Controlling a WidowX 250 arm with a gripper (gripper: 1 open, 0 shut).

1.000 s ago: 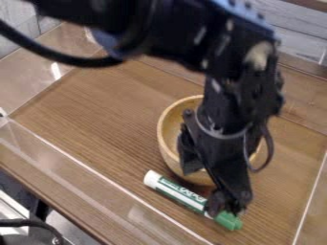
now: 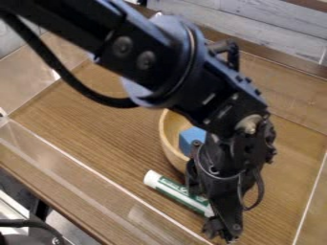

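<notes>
My gripper [image 2: 209, 199] is low over a white and green tube [image 2: 171, 189], which lies diagonally on the wooden floor at the front. The gripper stands open, its fingers around the tube's right part, which they partly hide. Behind the gripper is a tan bowl [image 2: 170, 125] with a blue object [image 2: 192, 139] in it; the arm covers much of both.
Bare wooden floor [image 2: 83, 134] is free to the left. Clear walls edge the area at the front left and right, and a pale wooden wall runs along the back.
My gripper has come down from above onto the tube and shifted slightly left. The tube's right end is now hidden behind it.
</notes>
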